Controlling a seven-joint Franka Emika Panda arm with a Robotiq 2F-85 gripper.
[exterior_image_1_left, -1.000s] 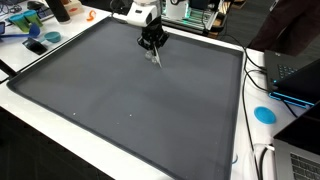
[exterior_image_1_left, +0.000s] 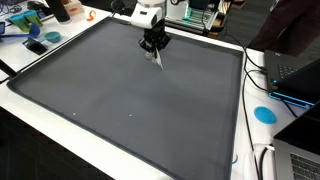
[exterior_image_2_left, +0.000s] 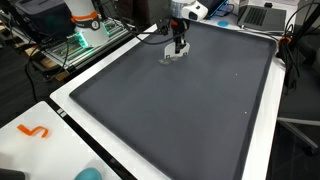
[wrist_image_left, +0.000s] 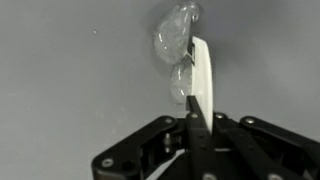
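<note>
My gripper is shut on a thin white strip (wrist_image_left: 202, 75), which sticks out past its fingertips in the wrist view. Next to the strip lies a clear, crinkled plastic piece (wrist_image_left: 175, 32), with a second clear part (wrist_image_left: 181, 80) lower down. Whether these clear parts are joined to the strip I cannot tell. From the first exterior view, the gripper (exterior_image_1_left: 154, 45) is low over the far part of the grey board, the white strip (exterior_image_1_left: 159, 61) hanging beneath it. The second exterior view shows the strip (exterior_image_2_left: 177, 50) as a small white shape under the fingers.
Most of the grey board (exterior_image_1_left: 130, 100) is bare. A blue round lid (exterior_image_1_left: 265, 115) lies on the white table at the right, near laptops. Cups and other small objects stand off the board at the far left. An orange piece (exterior_image_2_left: 33, 131) rests on the white surface.
</note>
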